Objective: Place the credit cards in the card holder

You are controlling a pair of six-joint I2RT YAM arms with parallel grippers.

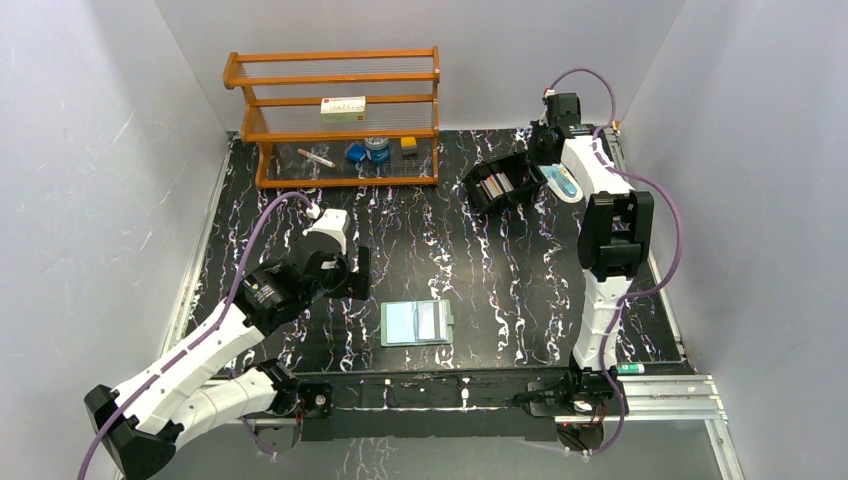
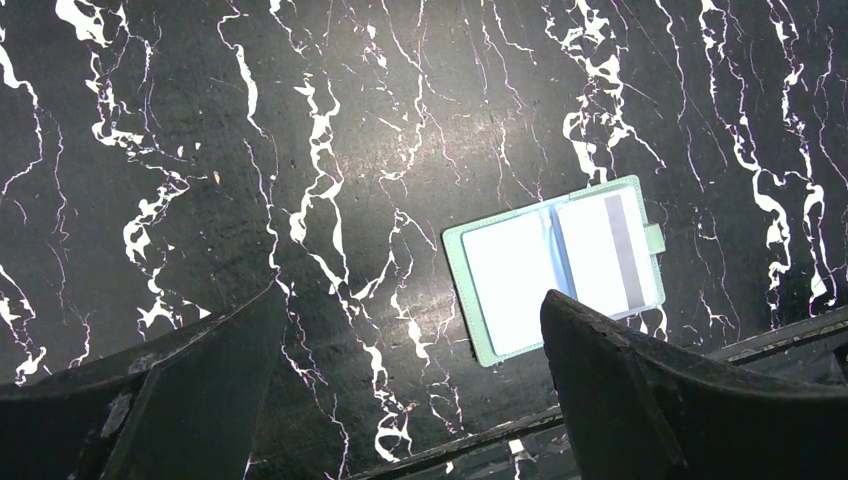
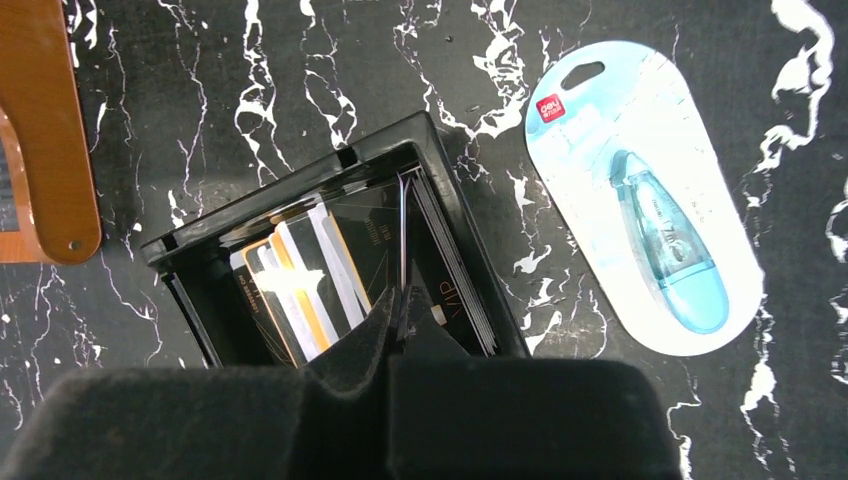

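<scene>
The card holder [image 1: 416,323] lies open and flat near the table's front edge, green-rimmed with pale sleeves inside. To its upper left is my left gripper, open and empty above bare table. At the back right, a black box [image 3: 395,140] contains several cards [image 3: 300,285], some pale and orange-edged, others dark. Over the box's right part, my right gripper is shut on a thin card [image 3: 403,225], seen edge-on and running straight out from the fingertips. How far this card is clear of the box cannot be told.
A blue-white blister pack [image 3: 640,200] lies right of the box. The wooden rack [image 1: 345,182] stands at the back left, holding small items and a pale box [image 1: 343,108]. Bare table separates the box from the card holder.
</scene>
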